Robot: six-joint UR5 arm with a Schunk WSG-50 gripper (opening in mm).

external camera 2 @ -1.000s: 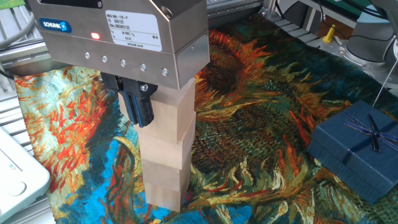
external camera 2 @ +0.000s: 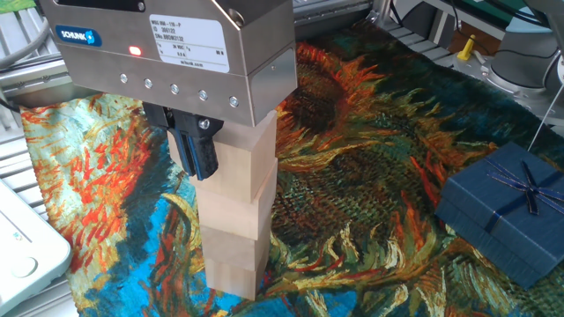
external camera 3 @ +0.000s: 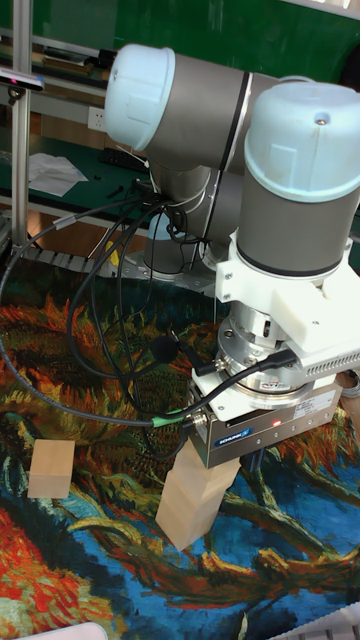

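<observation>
A stack of pale wooden blocks (external camera 2: 231, 216) stands on the patterned cloth, its layers slightly turned and offset from one another. Directly over its top is my gripper (external camera 2: 207, 163), with dark fingers (external camera 2: 204, 157) reaching down against or just in front of the uppermost block (external camera 2: 242, 163). In the other exterior view the stack (external camera 3: 194, 507) sits under the left part of the gripper body, with a dark finger (external camera 3: 252, 469) to its right. The far side of the top block is hidden, so whether the fingers grip it cannot be told.
A loose wooden block (external camera 3: 51, 469) rests on the cloth left of the stack. A dark blue gift box (external camera 2: 507, 207) with a ribbon lies at the right. A white device (external camera 2: 31, 242) is at the left edge. Cables (external camera 3: 101, 320) loop beside the arm.
</observation>
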